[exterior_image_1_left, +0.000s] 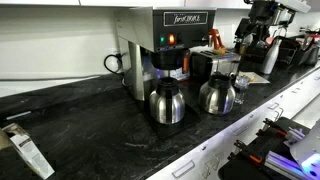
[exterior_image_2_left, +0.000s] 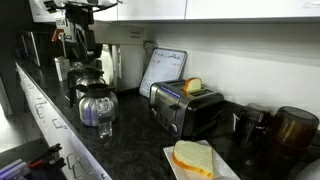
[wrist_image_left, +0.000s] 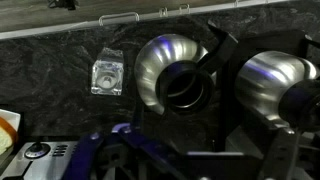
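Note:
My gripper is open above the counter, with nothing between its fingers. Below it in the wrist view, a steel coffee pot (wrist_image_left: 157, 62) with a black lid and handle stands on the dark counter. A second steel pot (wrist_image_left: 262, 83) is to its right, partly cut off. Left of the first pot is a clear glass (wrist_image_left: 107, 73), seen from above. In exterior view 1 one pot (exterior_image_1_left: 167, 106) sits under the coffee maker (exterior_image_1_left: 163, 50), and the other pot (exterior_image_1_left: 216, 96) stands beside it. My gripper (exterior_image_2_left: 84, 51) hangs high over this area in exterior view 2.
A toaster (exterior_image_2_left: 183, 112) with bread (exterior_image_2_left: 193, 86) on top stands against the wall. A white tray (exterior_image_2_left: 226, 174) in front of it carries bread (exterior_image_2_left: 194, 156). Dark cups (exterior_image_2_left: 295, 128) are at the far right. Counter left of the coffee maker is mostly clear.

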